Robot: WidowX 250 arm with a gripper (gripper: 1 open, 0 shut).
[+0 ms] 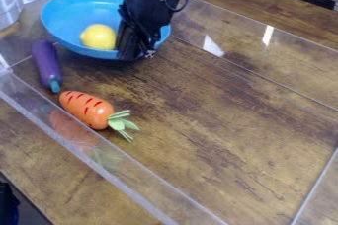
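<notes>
My black gripper (134,37) reaches down from the top into the right part of a blue bowl (69,12), beside a yellow toy lemon, which lies inside the bowl. Its fingertips are dark and overlap, so I cannot make out how they stand or whether anything is between them. An orange toy carrot (87,109) with green leaves lies on the wooden table to the front of the bowl. A purple eggplant-like toy (46,64) lies just left of the bowl.
Clear plastic edging runs along the left and right of the table (224,120). The middle and right of the tabletop are clear.
</notes>
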